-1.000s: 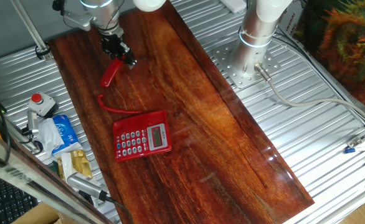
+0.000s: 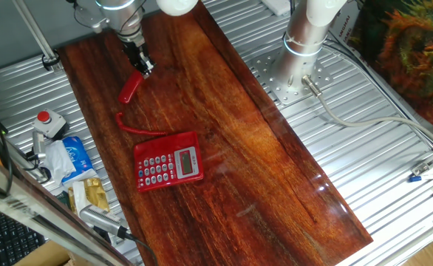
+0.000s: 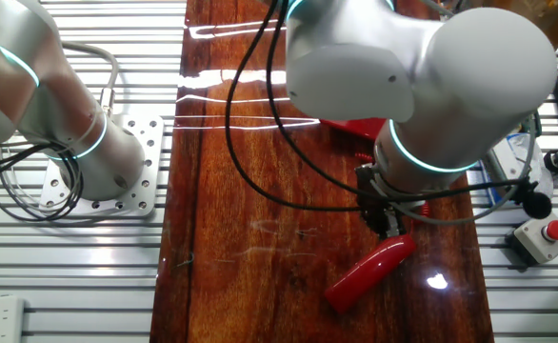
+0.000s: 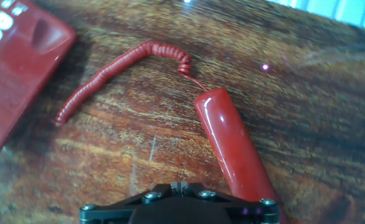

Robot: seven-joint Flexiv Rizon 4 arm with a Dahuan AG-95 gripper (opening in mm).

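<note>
A red telephone handset [image 2: 131, 87] lies on the wooden table, apart from its red phone base [image 2: 168, 161]. Its coiled cord [image 4: 123, 65] trails over the wood between them in the wrist view. My gripper [image 2: 148, 72] is close to the handset's far end, pointing down. In the wrist view the black fingers of the gripper meet at the bottom centre, with nothing showing between them; the handset [image 4: 235, 143] passes just to their right, its lower end partly hidden. From the second exterior view, the handset [image 3: 369, 274] is beside the fingertips; contact cannot be told.
My arm's base [image 2: 299, 55] stands on the slatted metal surface to the right. Along the left lie a red-button box [image 2: 48, 123] and a blue tissue pack [image 2: 74, 157]. Much of the wooden table [image 2: 275, 192] is bare.
My gripper has shifted slightly leftward in exterior view 1, toward the handset's far end. The handset, cord and phone base lie where they were.
</note>
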